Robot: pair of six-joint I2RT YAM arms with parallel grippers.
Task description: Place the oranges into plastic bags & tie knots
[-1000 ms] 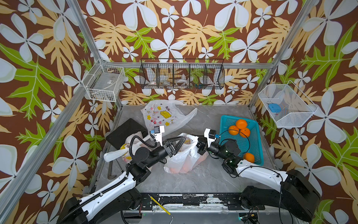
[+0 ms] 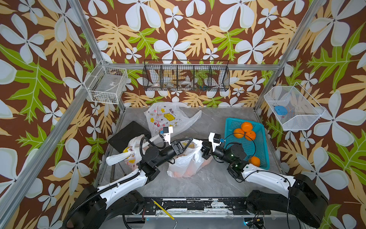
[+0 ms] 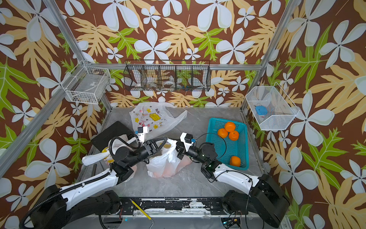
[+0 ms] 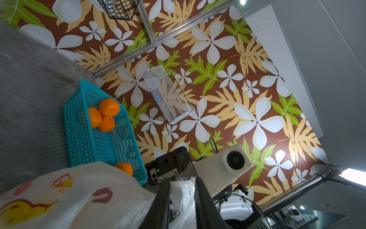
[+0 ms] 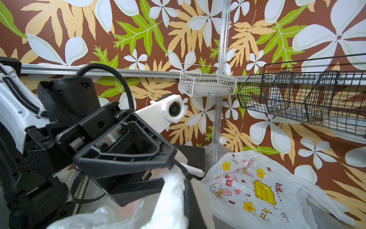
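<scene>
A white printed plastic bag [image 2: 183, 168] with pinkish contents stands in the table's middle, its twisted top raised between both grippers. My left gripper [image 2: 188, 143] reaches to that top from the left; in the left wrist view white plastic [image 4: 183, 190] shows between its dark fingers, though whether they grip it is unclear. My right gripper [image 2: 204, 152] is shut at the bag top from the right, white plastic at its fingers. Several oranges [image 2: 246, 126] lie in a teal basket [image 2: 259, 148]. Another flat bag [image 2: 167, 118] lies at the back, and a bundled bag [image 2: 129, 156] at the left.
A black pad [image 2: 122, 137] lies at the left. Wire baskets [image 2: 106, 85] hang on the walls and back rail, including a black one [image 2: 185, 76] and a white mesh one [image 2: 293, 110]. Bare table [image 2: 225, 187] shows at the front.
My left arm has moved a little right and up toward the bag top and my right gripper. The right arm looks unchanged.
</scene>
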